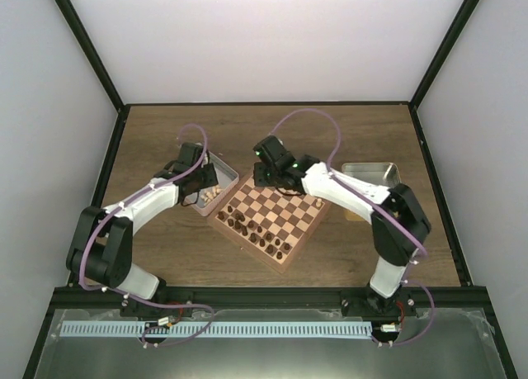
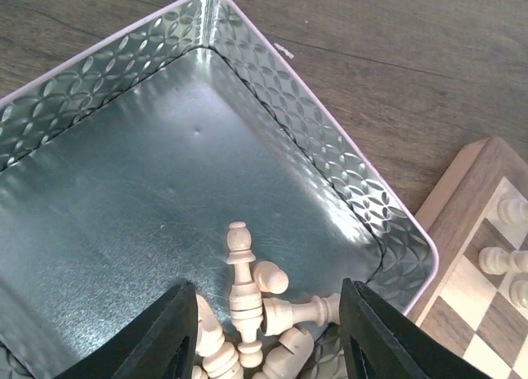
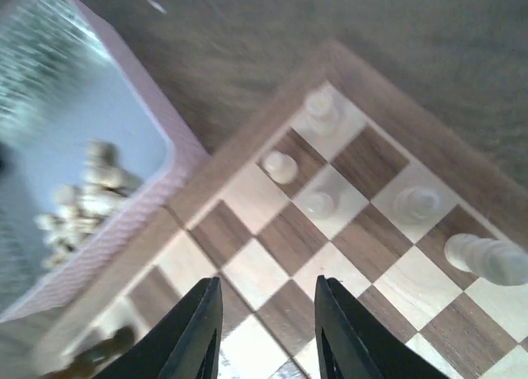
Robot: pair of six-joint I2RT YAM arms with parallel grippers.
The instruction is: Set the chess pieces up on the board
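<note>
The chessboard (image 1: 287,230) has dark pieces along its near-left side. In the right wrist view, light pieces such as a pawn (image 3: 280,166) and a taller piece (image 3: 487,259) stand on its far squares. My left gripper is open over the light tray (image 2: 148,189), where several light pieces (image 2: 246,296) lie, with none held. My right gripper hangs above the board, its fingers apart with nothing seen between them; that view is blurred.
A metal tray (image 1: 371,172) sits at the right of the board. Bare wooden table (image 1: 412,247) surrounds the board and trays.
</note>
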